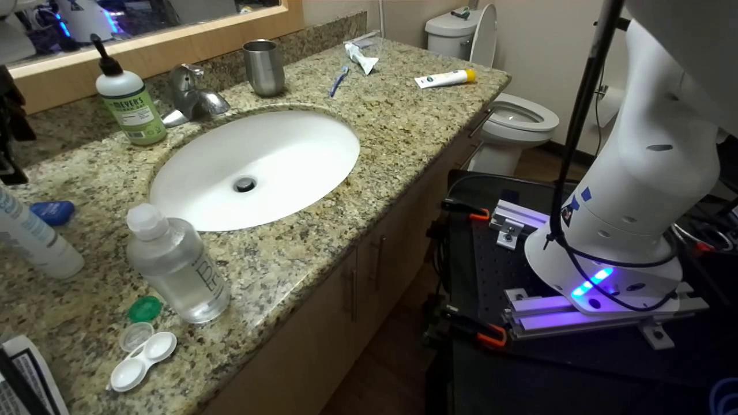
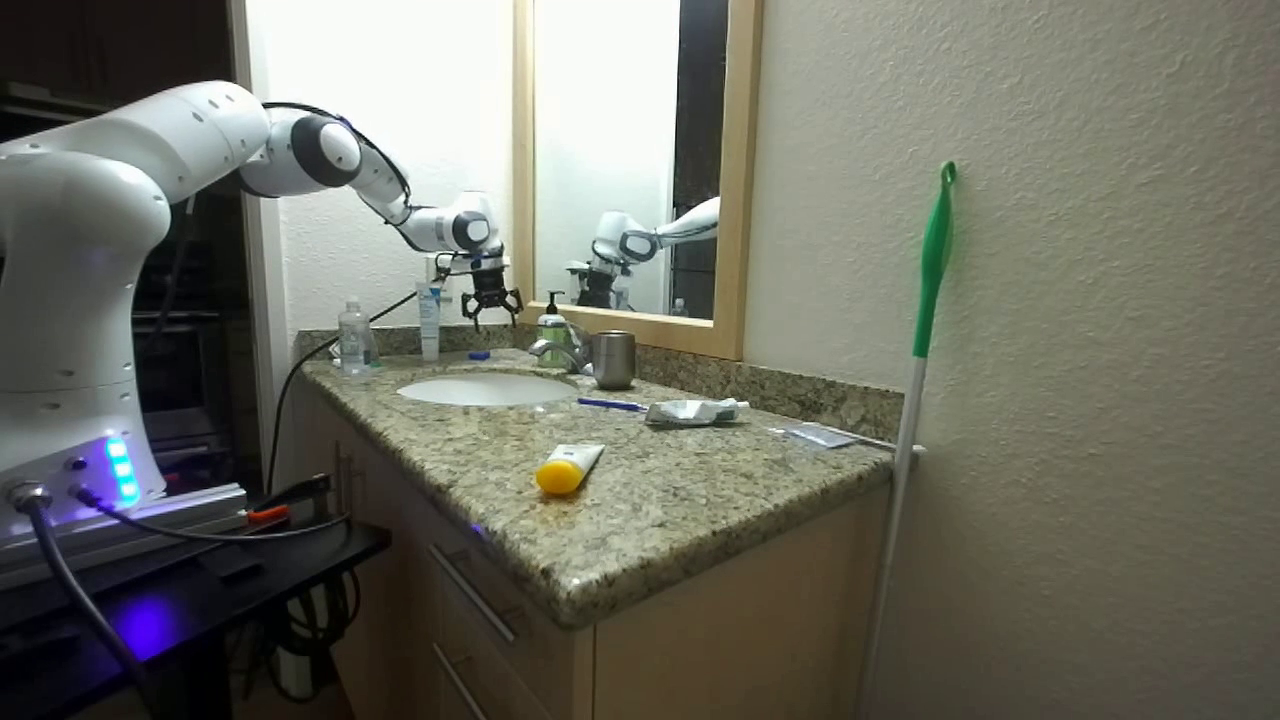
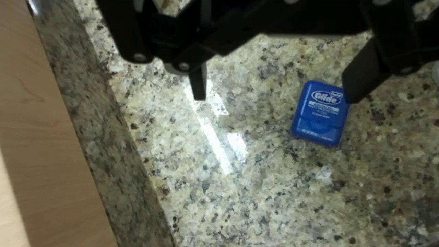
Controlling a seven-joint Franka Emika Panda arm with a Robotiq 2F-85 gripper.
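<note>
Blue Glide floss box lies flat on the granite counter, seen right of centre in the wrist view and at the left in exterior view 1. My gripper is open above the counter, its fingers wide apart with nothing between them. In the wrist view its right fingertip overlaps the box's upper right corner; the box shows mostly below and inside that finger. Exterior view 2 has the gripper hanging over the counter's far end, pointing down, with the floss box beneath it.
Close by stand a white-and-blue tube, a clear bottle and a green soap bottle. The sink, faucet and steel cup lie farther along. The backsplash and mirror frame border the counter.
</note>
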